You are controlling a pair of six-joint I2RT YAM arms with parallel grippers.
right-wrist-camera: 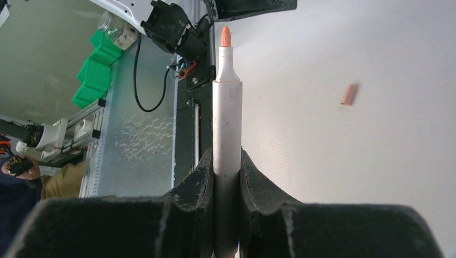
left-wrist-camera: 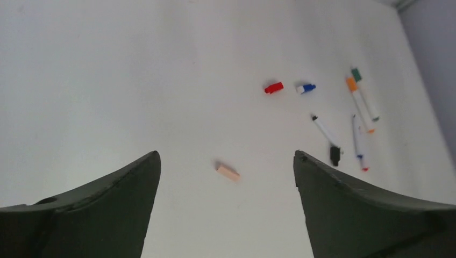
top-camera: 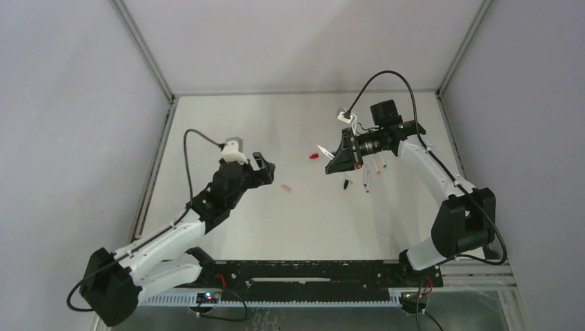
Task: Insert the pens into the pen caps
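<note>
My right gripper is shut on an uncapped white marker (right-wrist-camera: pixel 227 123) with a peach tip, aimed leftward in the top view. My left gripper (top-camera: pixel 263 167) hangs open and empty above the table, left of it. A small peach cap lies alone mid-table, below and between the left fingers in the left wrist view; it also shows in the right wrist view (right-wrist-camera: pixel 348 94). A red cap (left-wrist-camera: pixel 273 87) and blue cap (left-wrist-camera: pixel 305 88) lie farther off, with several pens (left-wrist-camera: pixel 360 105) and a black cap (left-wrist-camera: pixel 335 155) to the right.
The white table (top-camera: pixel 276 227) is mostly clear around the peach cap and at the front. Walls stand at both sides and the back. The black rail (top-camera: pixel 307 269) runs along the front edge.
</note>
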